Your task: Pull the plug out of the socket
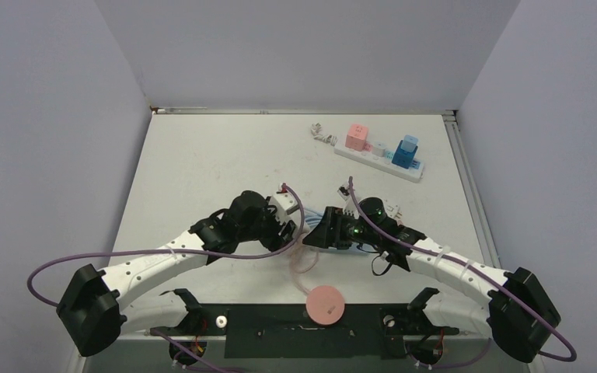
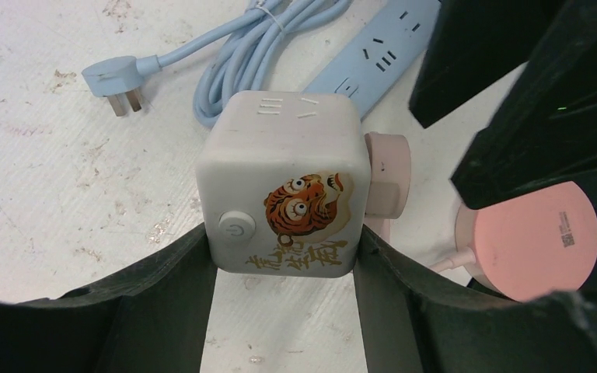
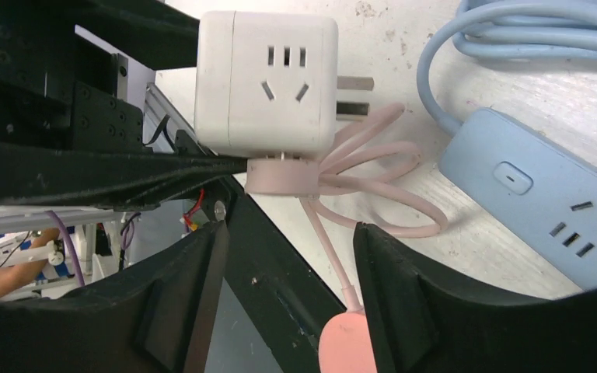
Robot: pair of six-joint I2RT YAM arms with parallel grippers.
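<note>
A white cube socket (image 2: 284,155) with a tiger sticker is held by my left gripper, shut on it. A round pink plug is attached to the cube's side; in the right wrist view it shows as a pink body (image 3: 281,177) on the cube's lower face, with a pink cord behind it. My right gripper is open, its fingers just short of the plug, nothing between them. In the top view both grippers meet near the table's front middle, where the held cube is largely hidden.
Below lie a blue power strip (image 3: 532,194) with a coiled blue cord (image 2: 233,70) and a pink disc (image 1: 325,305) at the front edge. A white strip (image 1: 373,159) with pink and blue cubes stands at the back right. The back left is clear.
</note>
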